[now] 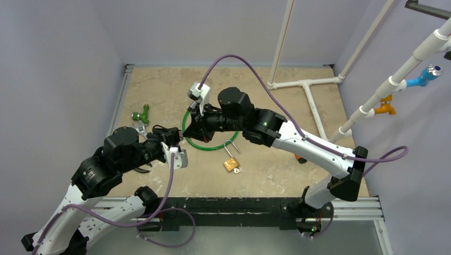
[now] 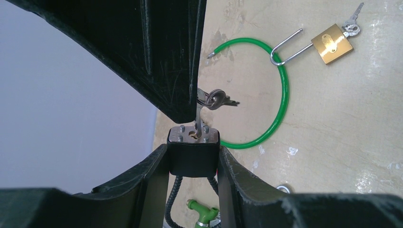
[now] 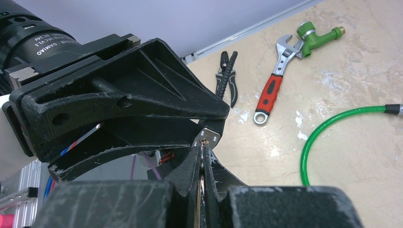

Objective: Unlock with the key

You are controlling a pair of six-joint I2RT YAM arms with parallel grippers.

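My left gripper is shut on a black padlock with a steel face and a braided shackle. My right gripper is shut right against it, its tips at a silver key standing in the keyhole; more keys hang from its ring. Whether the key is fully seated is unclear. A brass padlock with its shackle out and a key lies on the board.
A green hose lies under the grippers. An adjustable wrench, pliers and a green tap fitting are at the left. White pipes with taps stand at the right.
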